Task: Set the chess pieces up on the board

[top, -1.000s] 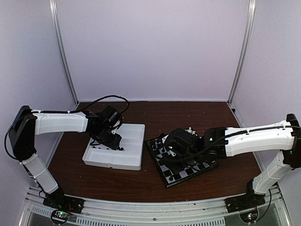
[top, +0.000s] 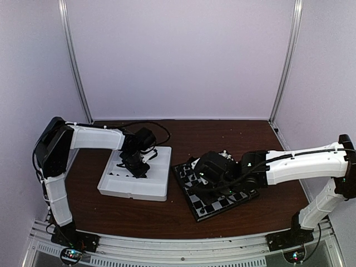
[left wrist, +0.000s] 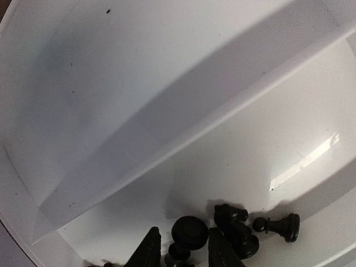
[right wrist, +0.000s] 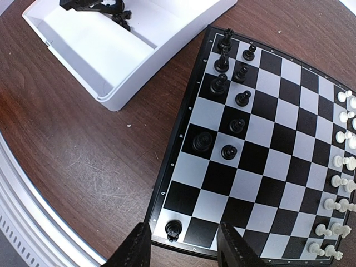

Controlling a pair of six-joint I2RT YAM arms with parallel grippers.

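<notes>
In the left wrist view my left gripper is open above the white tray. Several black pieces lie there: a round base appears between the fingers, a dark cluster by the right finger, and a pawn on its side further right. Over the chessboard, my right gripper stands open. Beyond its fingertips a single black piece is upright on the near corner square. Other black pieces stand in two rows along the tray-side edge; white pieces line the opposite edge.
A divider splits the tray into compartments; the larger one in the left wrist view looks empty. Bare brown table lies between tray and board. The board's middle squares are clear.
The left arm has moved rightward over the tray, its gripper shifting slightly right. The right arm looks still, and so do the board and tray.
</notes>
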